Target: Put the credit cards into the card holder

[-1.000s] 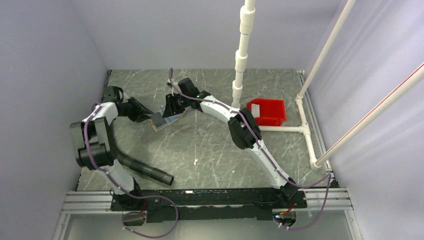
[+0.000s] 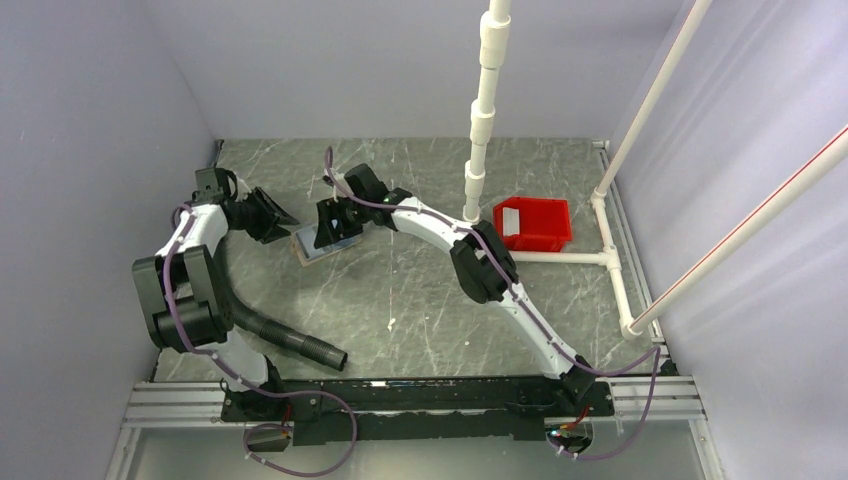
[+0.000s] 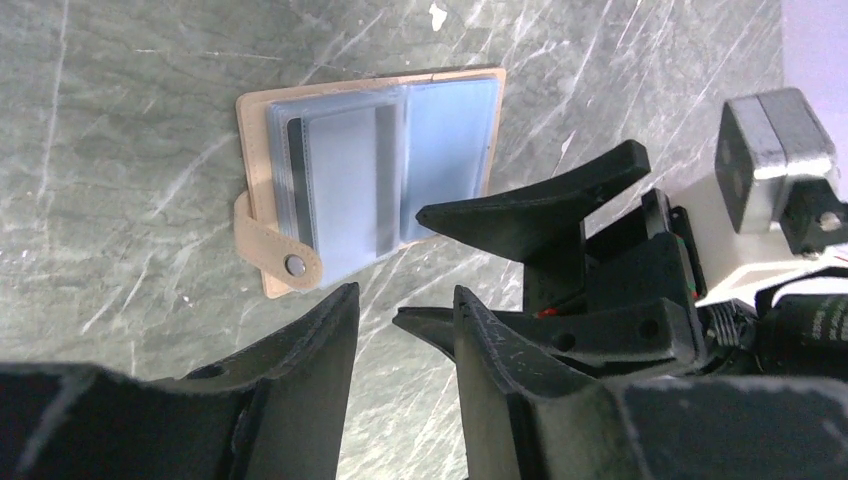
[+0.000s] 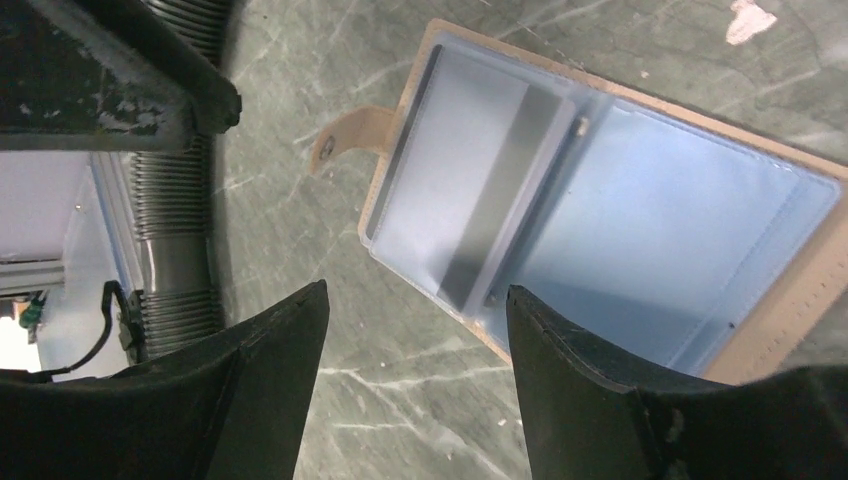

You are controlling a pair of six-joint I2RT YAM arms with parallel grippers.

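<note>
An open card holder (image 3: 342, 185) with clear sleeves, tan backing and a snap strap (image 3: 265, 245) lies on the marble table at left of centre in the top view (image 2: 312, 245). My left gripper is part open just left of it, nothing seen between its fingers. My right gripper hovers over the holder, fingers apart; in the left wrist view its fingers (image 3: 510, 215) reach over the holder's lower right. I cannot tell whether any sleeve holds a card.
A red bin (image 2: 540, 225) with a white item inside stands at right among white pipes (image 2: 560, 257). A black corrugated hose (image 2: 295, 340) curves along the left. The table's middle front is clear.
Compared with a second ago, my left gripper has drawn slightly left, away from the holder, and my right gripper has moved a little left and down in the top view.
</note>
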